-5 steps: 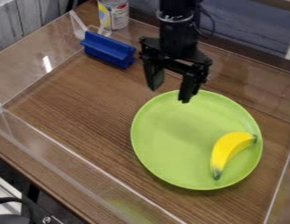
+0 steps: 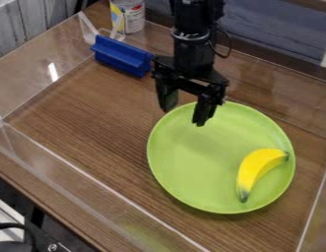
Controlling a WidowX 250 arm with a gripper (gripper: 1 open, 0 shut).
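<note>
The black gripper (image 2: 185, 103) hangs from the top centre, its fingertips over the back-left edge of a large green plate (image 2: 198, 162). Its two fingers are apart, with nothing visible between them. A yellow banana (image 2: 261, 170) lies on the right part of the plate, away from the gripper.
A blue object with a white handle (image 2: 120, 56) sits at the back left, with a can (image 2: 127, 15) behind it. The wooden table (image 2: 80, 118) is bare to the left of the plate. A grey-blue wall closes off the back.
The gripper has shifted slightly left and a little down. The plate, banana and blue object stay where they were.
</note>
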